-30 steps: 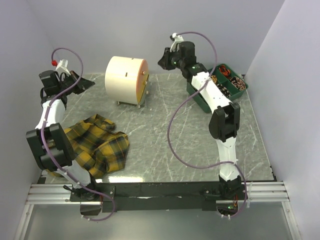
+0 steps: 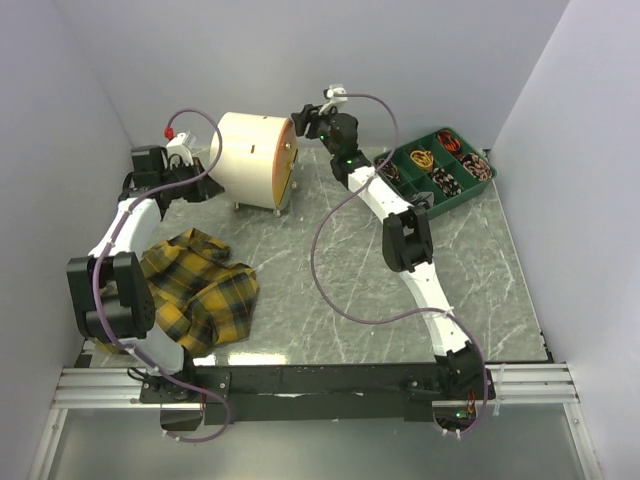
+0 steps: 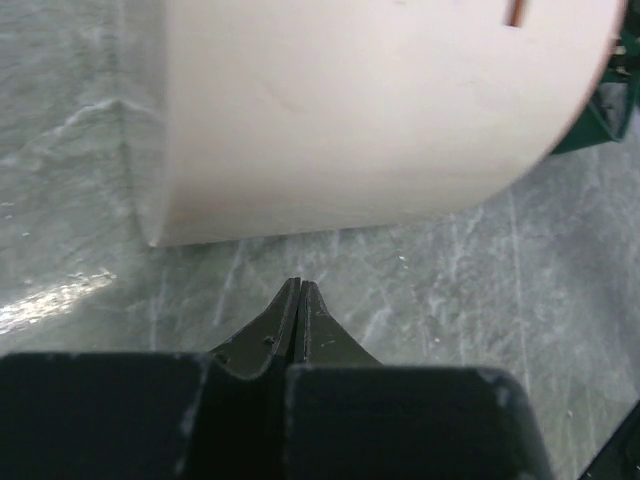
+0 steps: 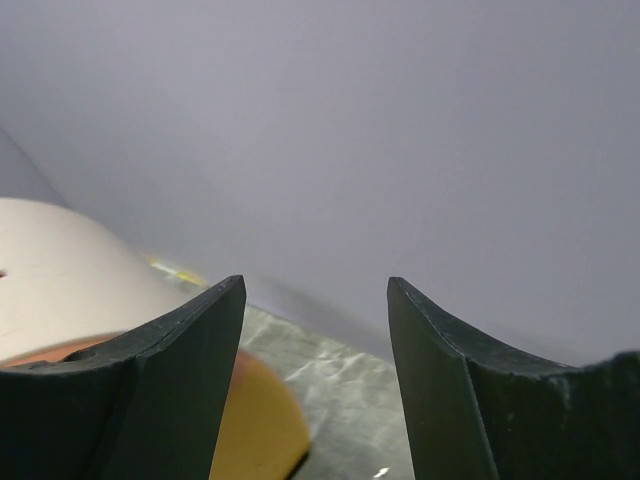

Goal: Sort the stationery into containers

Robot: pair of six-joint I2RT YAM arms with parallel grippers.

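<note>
A cream rounded cabinet [image 2: 240, 160] lies at the back left of the table, its orange-and-yellow front [image 2: 285, 165] with small knobs turned to the right. At its left side is my left gripper [image 2: 217, 188], shut; in the left wrist view its fingertips [image 3: 301, 300] meet with nothing between them, below the cabinet's pale curved wall [image 3: 350, 120]. By the cabinet's upper front edge stands my right gripper [image 2: 298, 122]. Its fingers [image 4: 225, 340] are parted and the gap is empty, with the yellow front [image 4: 262, 425] partly behind the left one.
A green divided tray [image 2: 452, 199] at the back right holds several bundles of coloured bands or cords. A yellow-black checked cloth [image 2: 205, 290] lies crumpled at the front left. The table's middle and front right are clear. Walls enclose the back and sides.
My left gripper has moved right, up to the cabinet's left side. The right gripper has travelled left to the cabinet's front edge and its fingers have parted. The cabinet has not moved.
</note>
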